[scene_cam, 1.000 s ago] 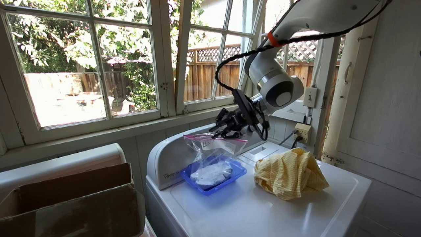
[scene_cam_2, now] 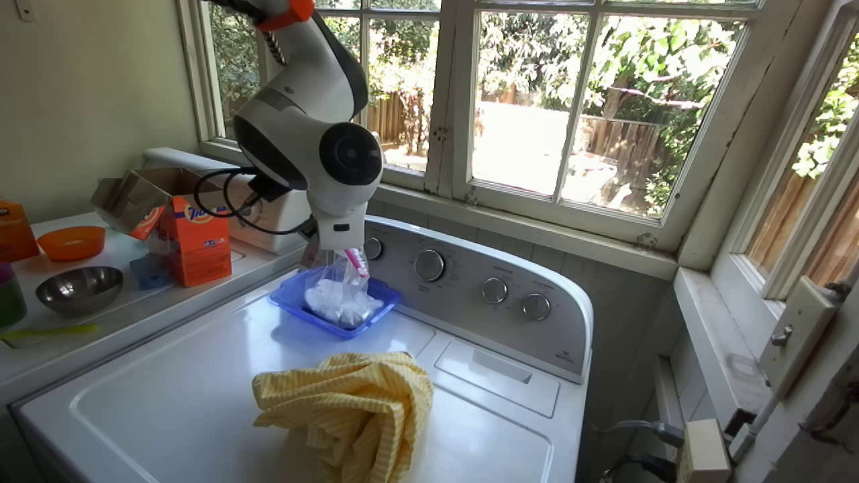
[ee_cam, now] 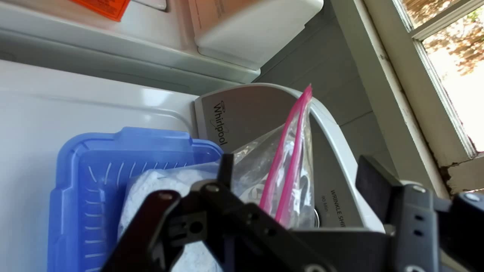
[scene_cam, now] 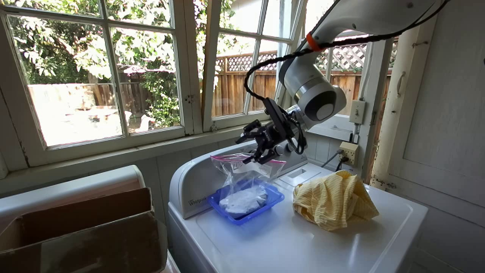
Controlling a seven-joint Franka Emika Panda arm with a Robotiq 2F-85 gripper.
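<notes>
A clear zip bag with a pink seal (ee_cam: 290, 167) stands partly upright in the blue basket (ee_cam: 77, 195), with white contents (scene_cam: 243, 201) in its lower part. In the wrist view my gripper is open, its two black fingers (ee_cam: 225, 171) well apart on either side of the bag's pink top edge. From exterior view 1 the gripper (scene_cam: 244, 150) hangs just above the bag's upper edge, tilted down to the left. Whether a finger touches the plastic I cannot tell. The arm mostly hides the gripper in exterior view 2.
A crumpled yellow striped cloth (scene_cam: 334, 200) lies to the right on the white machine top (scene_cam: 291, 245). Behind the basket rises the control panel with knobs (scene_cam_2: 483, 282). A cardboard box (scene_cam: 86, 232), an orange box (scene_cam_2: 201, 241) and a metal bowl (scene_cam_2: 79, 290) stand on the neighbouring appliance.
The gripper's fingers have spread farther apart, and the arm has shifted slightly left in exterior view 1. Bag, basket and cloth look unmoved.
</notes>
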